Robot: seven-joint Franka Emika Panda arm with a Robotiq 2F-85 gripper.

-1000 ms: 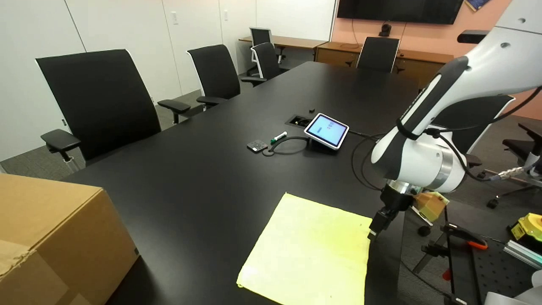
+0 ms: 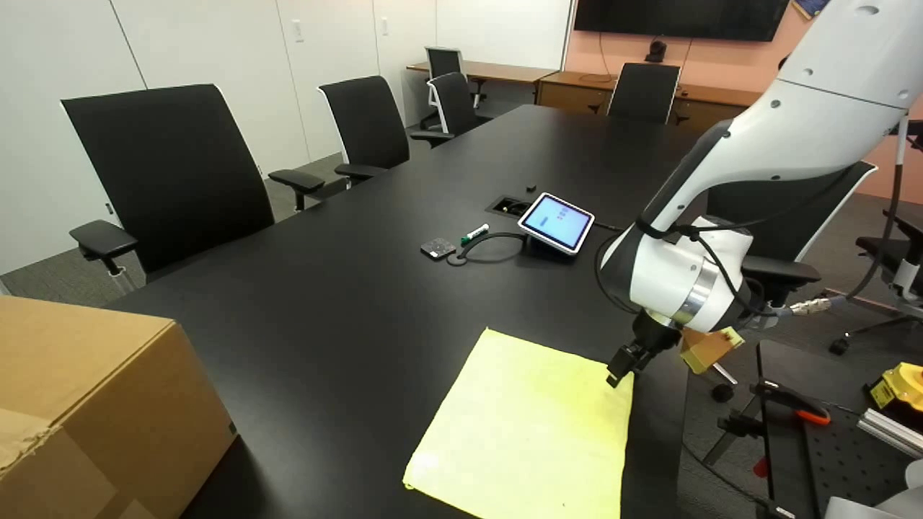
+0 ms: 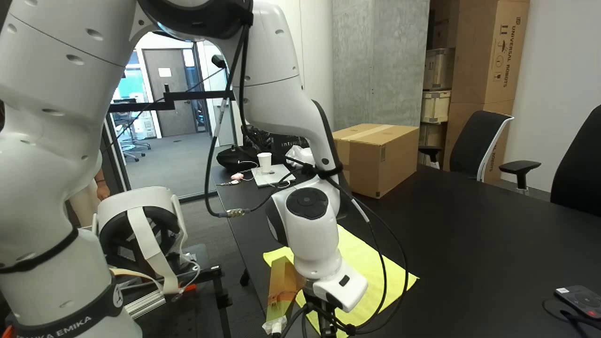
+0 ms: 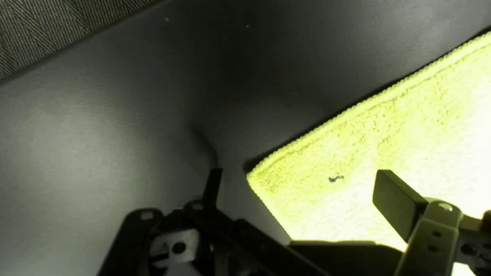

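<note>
A yellow cloth [image 2: 528, 424] lies spread flat on the dark table, and part of it [image 3: 360, 259] shows beyond the arm in the second exterior view. My gripper [image 2: 621, 367] is over the cloth's far right corner. In the wrist view the gripper stands open, its fingers wide apart with that corner between them. One finger [image 4: 398, 202] is above the cloth and the other above bare table. Nothing is held. Whether the fingertips touch the table or cloth, I cannot tell.
A large cardboard box [image 2: 104, 406] stands on the table to the left. Farther back are a small tablet [image 2: 558, 223], a marker [image 2: 475, 233] and a dark square object [image 2: 438, 248]. The table's edge runs close to the right of the gripper. The table between the box and the cloth is clear.
My gripper has moved left and slightly away from the first exterior camera, from beside the cloth's right edge to over its far right corner. The cloth looks unmoved.
</note>
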